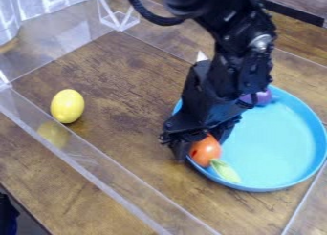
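The black gripper [192, 141] reaches down into the left side of a blue bowl [284, 143], its fingers round an orange carrot toy [205, 153] with a pale green top [225, 170]. The gripper looks shut on the carrot, though its far finger is largely hidden. A purple object [261, 97] lies at the back of the bowl, partly hidden by the arm.
A yellow lemon [68, 105] sits on the wooden surface [115, 67] to the left, which is otherwise mostly clear. Clear plastic walls run along the left and front.
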